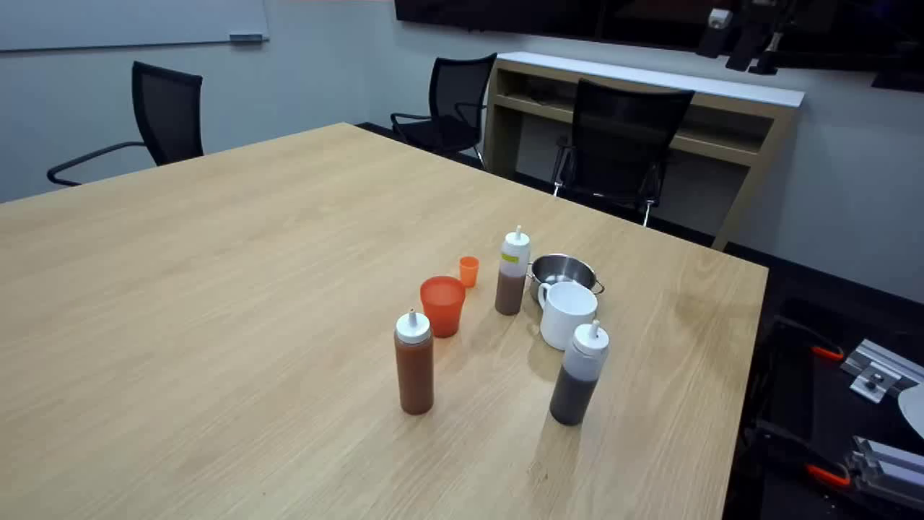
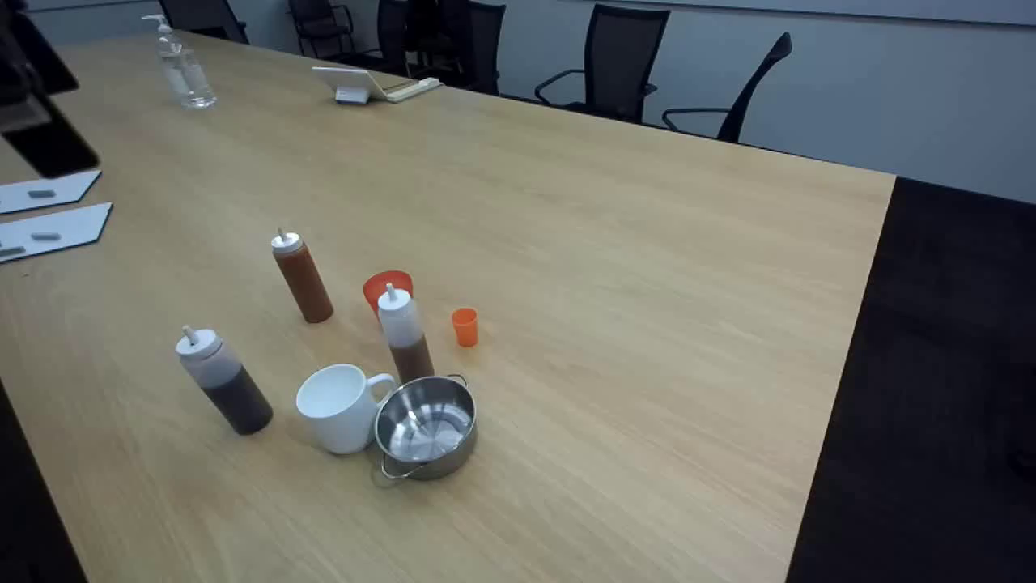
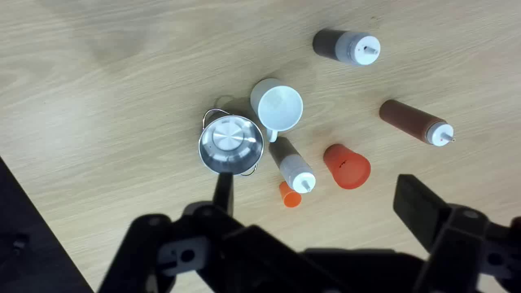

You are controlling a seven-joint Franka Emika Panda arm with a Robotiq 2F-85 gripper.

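My gripper is open high above the table, its fingers wide apart and nothing held. Below it in the wrist view lie a steel pot with wire handles, a white mug and a half-full brown squeeze bottle. A small orange cup and a larger red cup are close by. The full reddish-brown bottle and the dark-sauce bottle stand upright on the near side in exterior view 1. In exterior view 2, the mug sits right beside the pot.
The wooden table is bare over a wide area left of the group. A clear pump bottle and a tablet-like stand are at its far end, with white boards at the left. Chairs line the edges.
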